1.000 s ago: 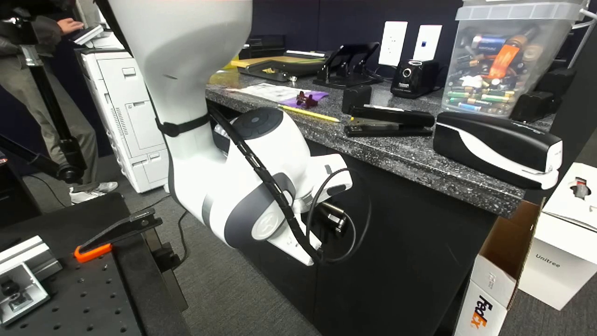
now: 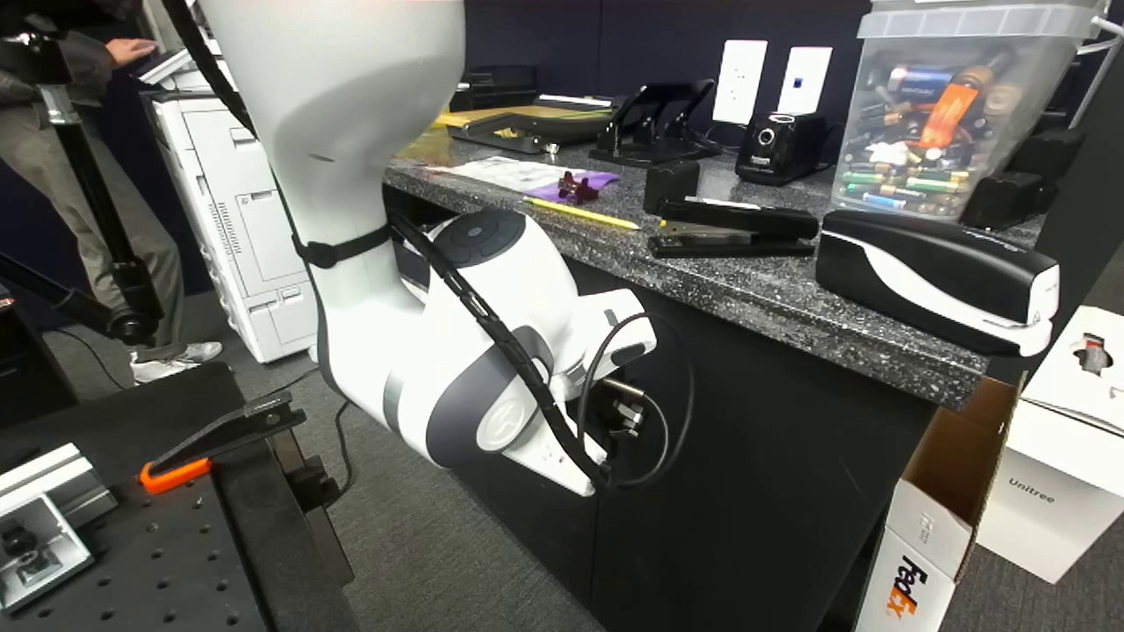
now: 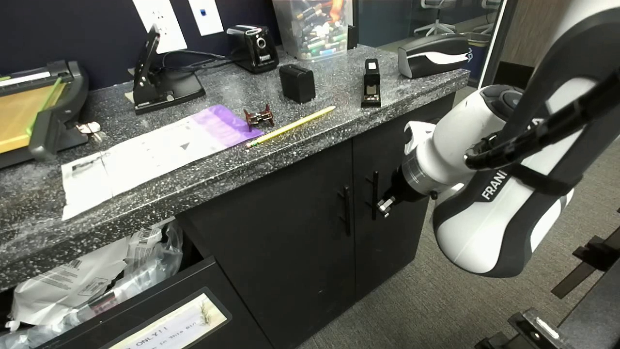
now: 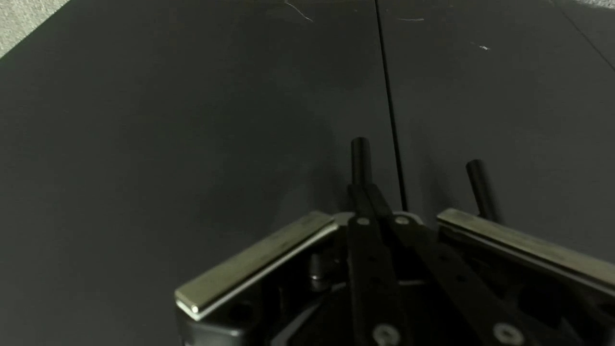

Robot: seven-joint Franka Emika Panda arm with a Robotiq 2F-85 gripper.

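In the wrist view my gripper is shut, its two dark fingers side by side with no gap showing. Straight beyond the tips, a black bar handle (image 4: 361, 156) stands out from a dark cabinet door (image 4: 202, 127); its lower part is hidden behind the fingers. Whether they touch it I cannot tell. A second bar handle (image 4: 483, 187) is on the neighbouring door, to the right across the seam. Exterior view 2 has the gripper (image 3: 386, 207) close by the right-hand handle (image 3: 375, 195), with the left-hand handle (image 3: 347, 210) farther off.
Above the doors runs a speckled countertop (image 3: 232, 168) bearing a yellow pencil (image 3: 293, 127), a stapler (image 3: 370, 84) and a battery bin (image 3: 317, 29). At the lower left, a drawer (image 3: 192, 296) stands pulled out with plastic bags inside. Open carpet (image 3: 372, 314) lies before the doors.
The arm has shifted slightly to the left in exterior view 1, and the wrist has turned a little. The countertop objects have stayed where they were.
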